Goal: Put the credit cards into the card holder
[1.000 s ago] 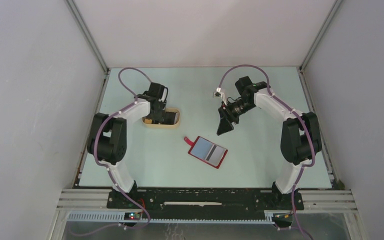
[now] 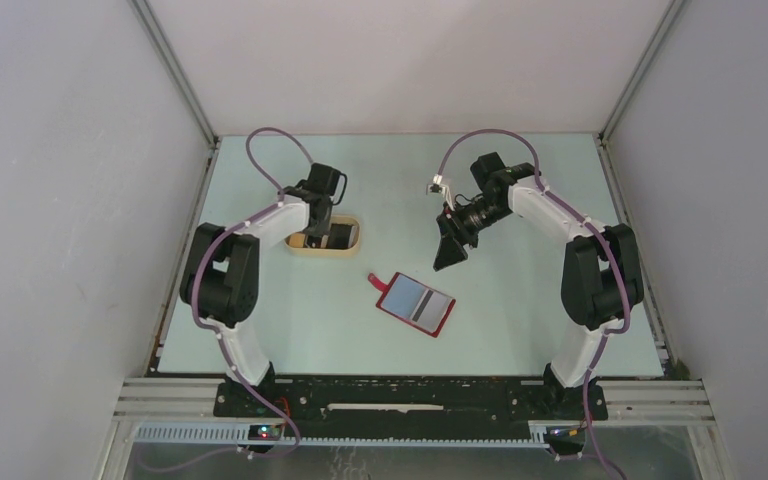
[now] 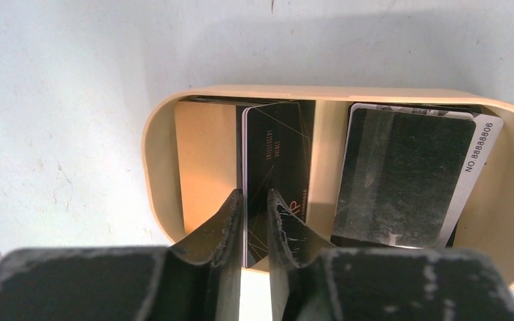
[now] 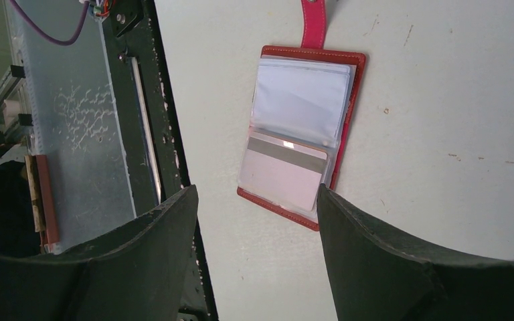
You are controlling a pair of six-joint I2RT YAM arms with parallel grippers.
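A beige divided box (image 2: 320,251) holds several cards. In the left wrist view its left compartment has an orange card (image 3: 204,154) and dark cards (image 3: 281,147); the right one has black and white cards (image 3: 395,174). My left gripper is down over the left compartment, its fingertips slightly apart at the edge of a dark card; whether they grip it is unclear. The red card holder (image 4: 347,120) lies open on the table, a pale card with a grey stripe (image 4: 281,170) in its lower sleeve. My right gripper hovers near it, open and empty.
The white table (image 2: 520,300) is clear around the holder and between it and the box. A red strap (image 4: 313,23) sticks out from the holder. A dark rail runs along the table's front edge.
My left arm has shifted slightly to the right and upward in the top view over the box. The right arm and the holder are unchanged.
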